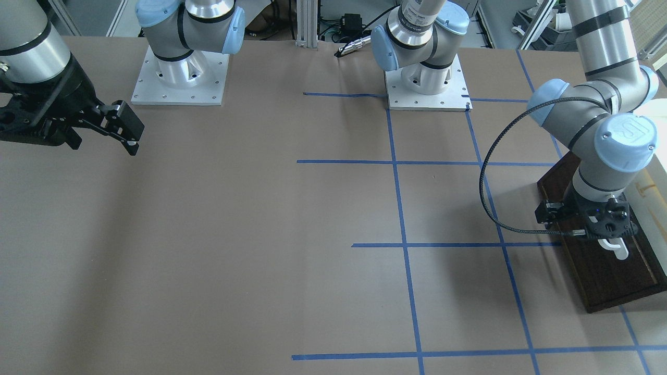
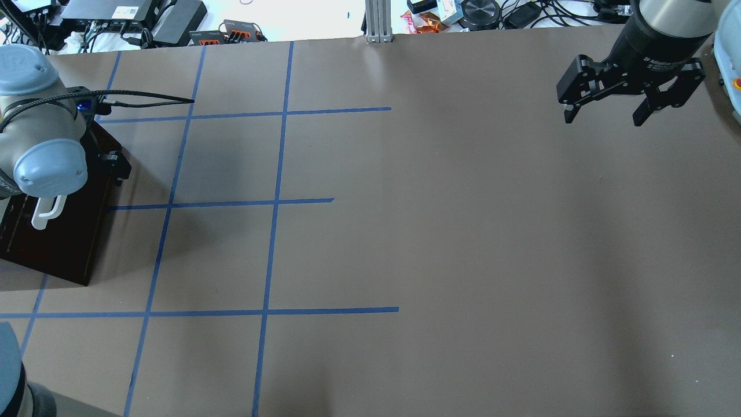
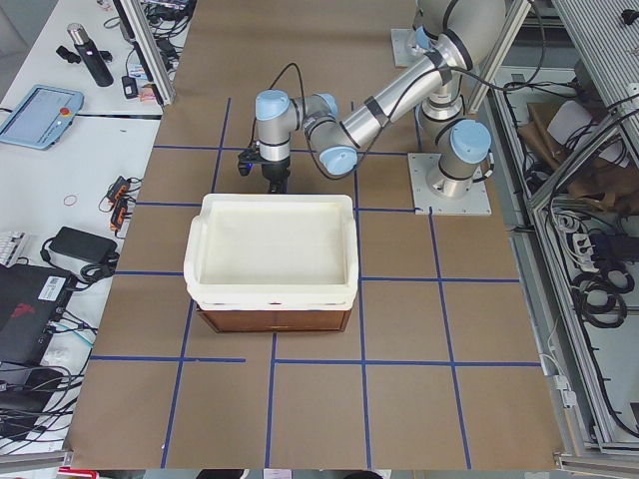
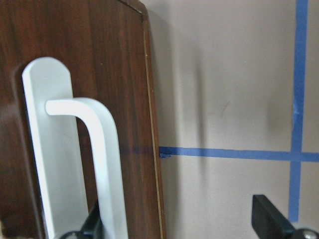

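Note:
A dark wooden box [image 1: 594, 281] with a cream top [image 3: 271, 249] stands at the right of the front view. My gripper [image 1: 584, 219] is at its wooden face, over the white handle [image 4: 107, 164]. In the left wrist view one black finger [image 4: 92, 226] is at the handle's lower part, partly hidden by it, and the other finger [image 4: 266, 216] is well to the right, over the floor beside the box. The fingers look apart, with the handle near one side.
Another black gripper [image 1: 94, 119] hangs at the left of the front view. More arm bases [image 1: 428, 100] stand at the back. The taped floor between is clear.

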